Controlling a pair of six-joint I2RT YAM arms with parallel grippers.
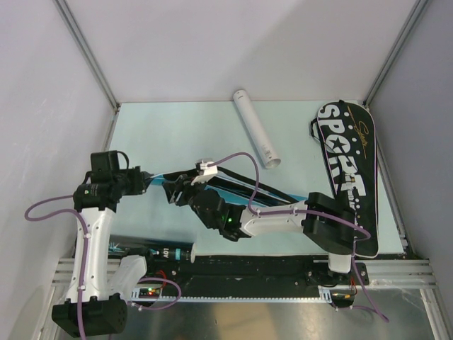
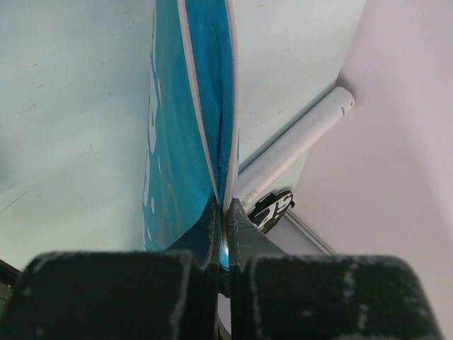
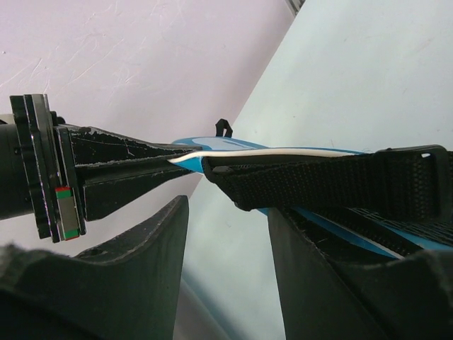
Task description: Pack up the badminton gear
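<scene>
A blue bag [image 2: 170, 184] with a pale edge and black straps runs diagonally across the middle of the table. My left gripper is shut on its far-left end, pinching the fabric edge, as both wrist views show. My right gripper stands part open just in front of that end, its fingers below a black strap [image 3: 325, 184] and the bag's edge, with nothing clearly gripped between them. In the top view it sits just right of the left gripper [image 1: 148, 177].
A white tube [image 1: 255, 127] lies at the back middle. A black SPORT bag [image 1: 347, 177] lies along the right side. A dark tube [image 1: 148, 248] lies at the front left. Free table shows at the back left.
</scene>
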